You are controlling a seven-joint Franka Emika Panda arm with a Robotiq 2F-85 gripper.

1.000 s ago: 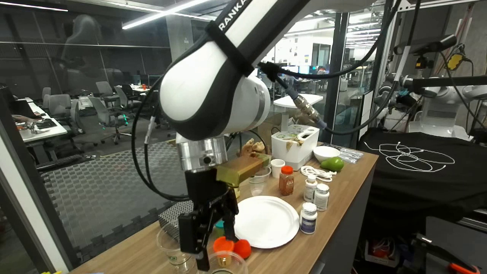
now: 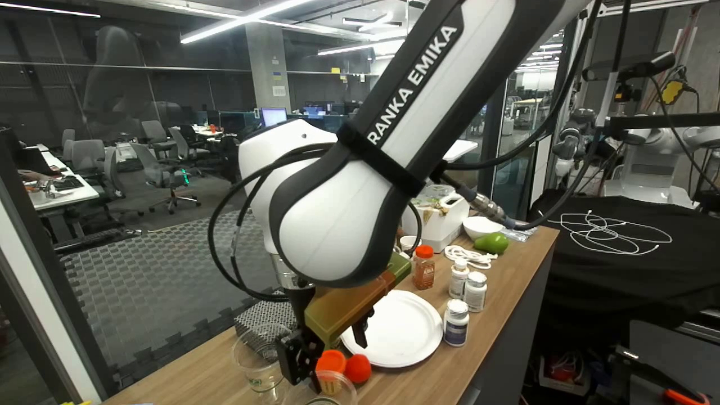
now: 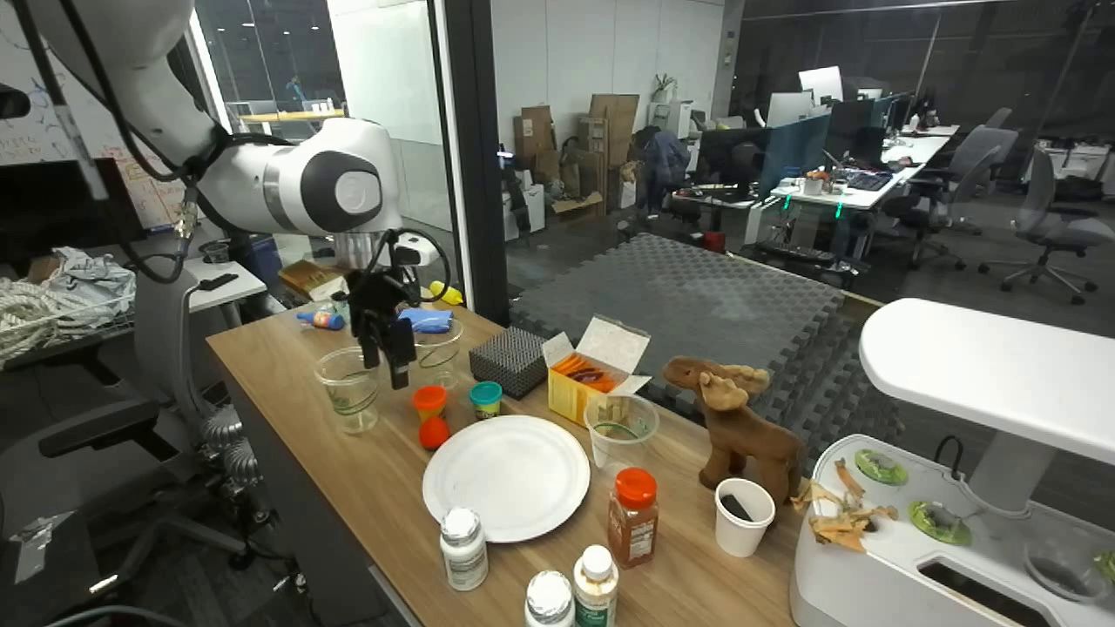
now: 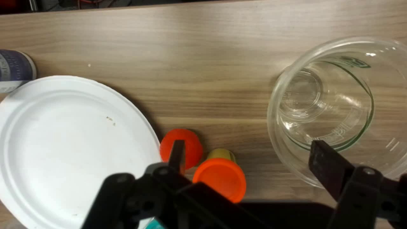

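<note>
My gripper is open, its fingers wide apart with nothing held between them. In the wrist view, the left finger (image 4: 177, 154) overlaps a red ball (image 4: 187, 143), while the right one crosses the rim of a clear plastic cup (image 4: 280, 89). An orange-lidded tub (image 4: 221, 177) shows in the gap, beyond the fingertips. From the second exterior view, the gripper hangs above the table near that clear cup (image 3: 355, 407), the tub (image 3: 429, 402) and the ball (image 3: 434, 433). A white plate (image 3: 507, 479) lies flat beside the ball.
A teal-lidded tub (image 3: 486, 398), another clear cup (image 3: 435, 360) and a black mesh block (image 3: 509, 359) stand close by. Past the plate are a white bottle (image 3: 462, 549), a red-capped jar (image 3: 633, 517) and a toy moose (image 3: 747, 444). Bare wood runs along the table's near edge.
The arm has shifted and the gripper is tilted differently, its fingers still wide apart. The tub, ball and plate stay put; the clear cup in front appears slightly shifted left.
</note>
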